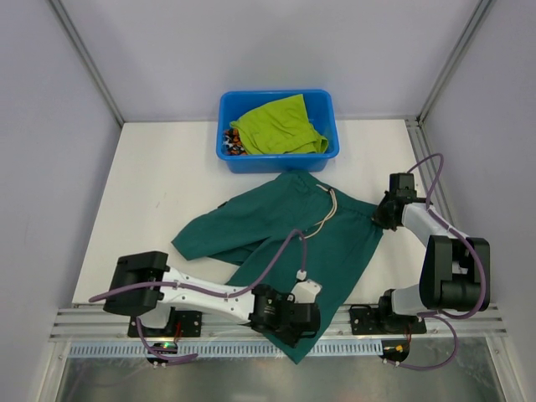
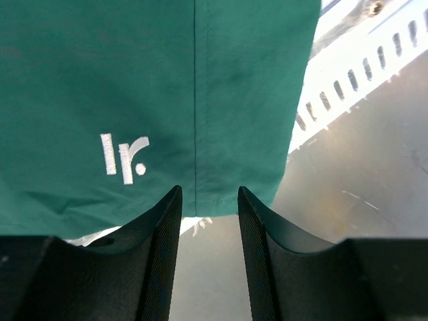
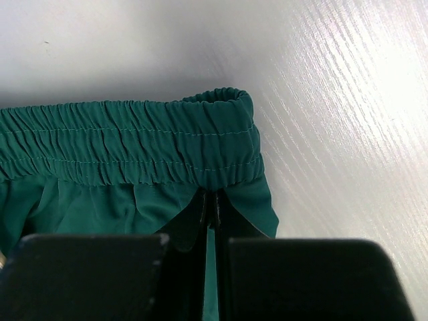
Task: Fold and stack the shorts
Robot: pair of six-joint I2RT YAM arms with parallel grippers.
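Teal shorts (image 1: 276,218) with a tan drawstring lie spread over the white table, one leg hanging over the near edge. My right gripper (image 1: 378,218) is shut on the waistband's right corner; in the right wrist view the elastic band (image 3: 134,140) runs up to its fingertips. My left gripper is open above the lower leg end, where a white logo (image 2: 127,160) and a seam show in the left wrist view; nothing is seen between its fingers.
A blue bin (image 1: 255,165) at the back holds yellow-green cloth (image 1: 280,126) and a patterned item. The table's left part (image 1: 155,167) is bare.
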